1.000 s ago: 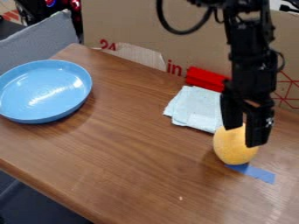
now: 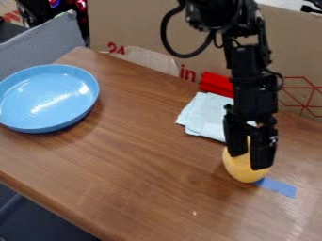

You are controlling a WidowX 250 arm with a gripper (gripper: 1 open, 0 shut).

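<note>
The black gripper (image 2: 249,141) is at the right, pointing down over a yellow round object (image 2: 242,171) on the wooden table, its open fingers around the object's upper part. Whether they touch it is unclear. A strip of blue tape (image 2: 280,187) lies beside the object. A folded white cloth (image 2: 201,115) is behind the gripper's left side, with a red block (image 2: 214,82) behind that.
A blue plate (image 2: 48,97) sits at the left of the table (image 2: 132,179). A cardboard box (image 2: 176,49) stands along the back. The middle and front of the table are bare.
The gripper has come down onto the yellow object, hiding more of its top. The plate, cloth and red block have not moved.
</note>
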